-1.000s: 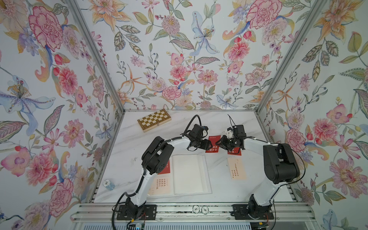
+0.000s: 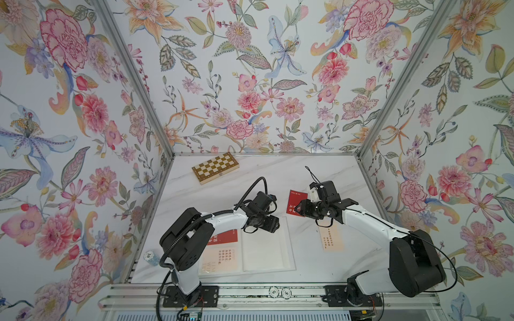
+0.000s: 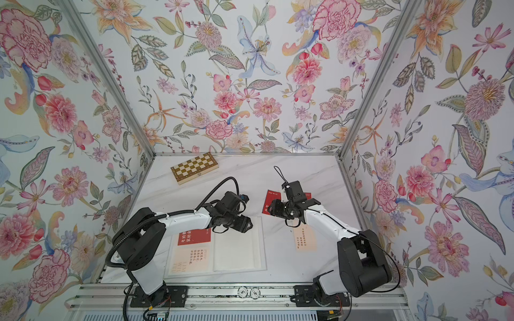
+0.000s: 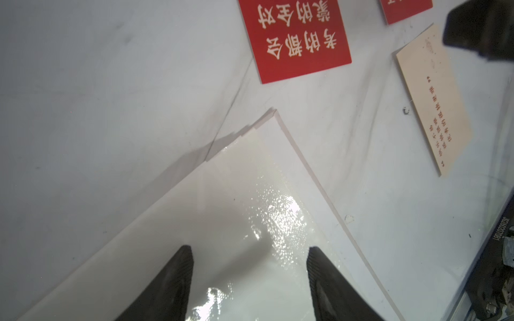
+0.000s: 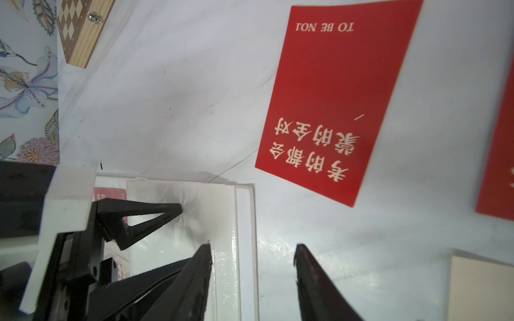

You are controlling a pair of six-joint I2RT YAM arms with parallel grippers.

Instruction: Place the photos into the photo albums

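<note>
An open photo album lies at the front left, with a red card and a beige card in its left page and a blank plastic sleeve on the right. My left gripper hangs over the upper part of that sleeve, fingers parted, nothing between them. My right gripper is open and empty, just right of the album. Beyond them lie a red card, a second red card partly in view, and a beige card.
A wooden chessboard lies at the back left. A small can stands near the left front. The back of the table is mostly clear. The two grippers are close together.
My left gripper has moved left and forward from the red card to over the album. My right gripper has come slightly toward the left and front.
</note>
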